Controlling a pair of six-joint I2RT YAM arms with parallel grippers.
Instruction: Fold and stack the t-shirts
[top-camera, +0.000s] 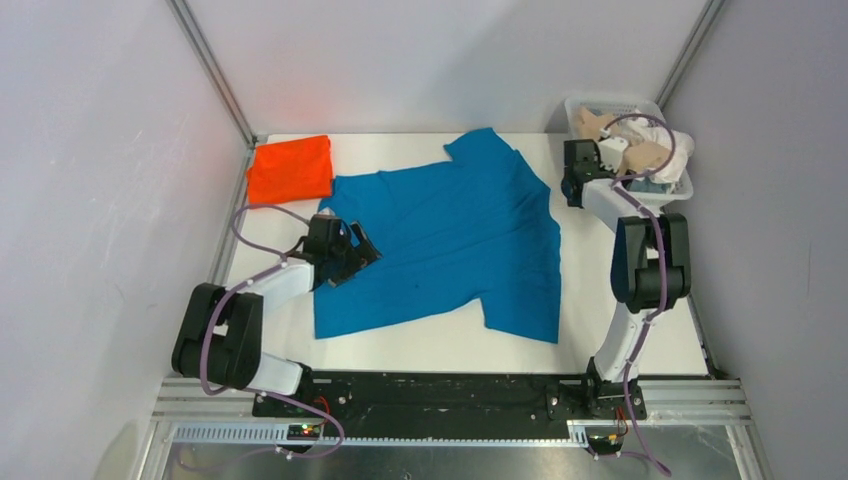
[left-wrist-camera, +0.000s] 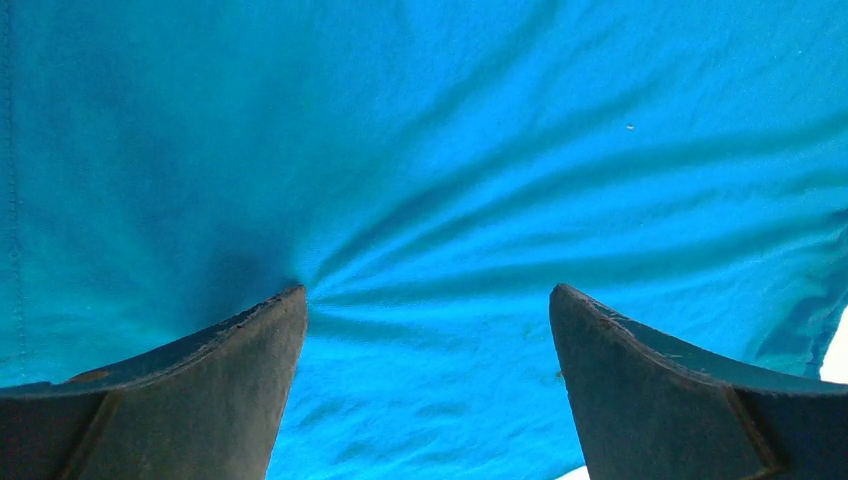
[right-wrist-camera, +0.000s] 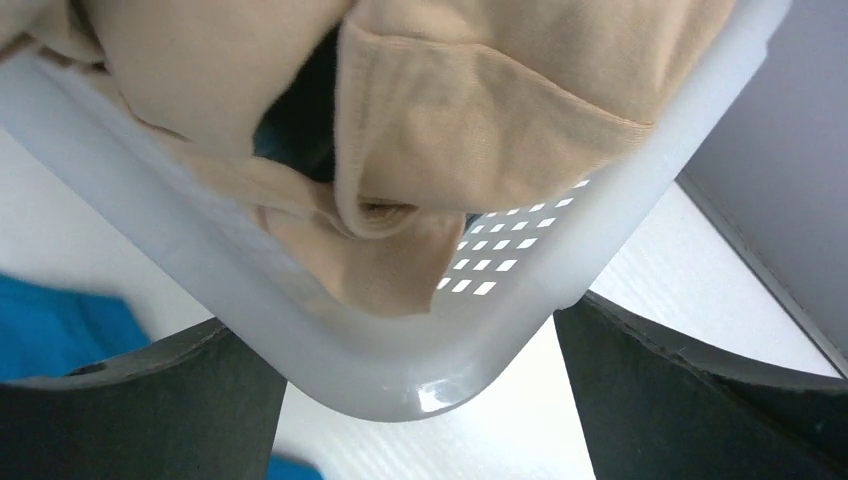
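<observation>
A blue t-shirt (top-camera: 440, 250) lies spread over the middle of the table, with creases running across it. My left gripper (top-camera: 364, 250) is over its left part; in the left wrist view the fingers (left-wrist-camera: 200, 390) stand wide apart with only flat blue cloth below. At the back right, my right gripper (top-camera: 574, 172) is open beside the basket's near left corner. The right wrist view has that white basket's corner (right-wrist-camera: 430, 385) showing between the spread fingers. An orange folded shirt (top-camera: 290, 170) rests at the back left.
The white basket (top-camera: 588, 104) holds beige cloth (right-wrist-camera: 480, 120) and white cloth. Bare table (top-camera: 440, 350) shows along the front and at the right. Walls stand close on both sides and behind.
</observation>
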